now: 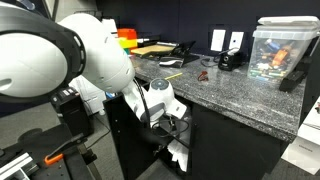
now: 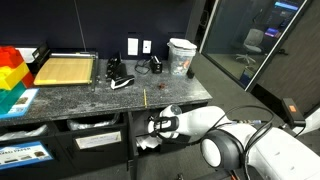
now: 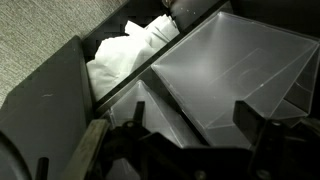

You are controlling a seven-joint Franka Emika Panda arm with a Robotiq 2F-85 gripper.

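Observation:
My gripper is open, its dark fingers spread at the bottom of the wrist view with nothing between them. Below it lie grey compartments, one a wide empty bin (image 3: 235,65). Crumpled white cloth or paper (image 3: 128,52) lies at the upper left of that view, apart from the fingers. In exterior view 1 the arm (image 1: 160,98) reaches down in front of the counter, and a white piece (image 1: 179,152) hangs low beside the gripper. The fingertips are hard to make out there against the dark cabinet.
The speckled counter (image 1: 235,100) edge runs close behind the arm. On it stand a lidded clear tub (image 1: 283,50), a dark appliance (image 1: 232,59) and a wooden board (image 2: 65,70). Open drawers (image 2: 93,124) jut out to the left in exterior view 2.

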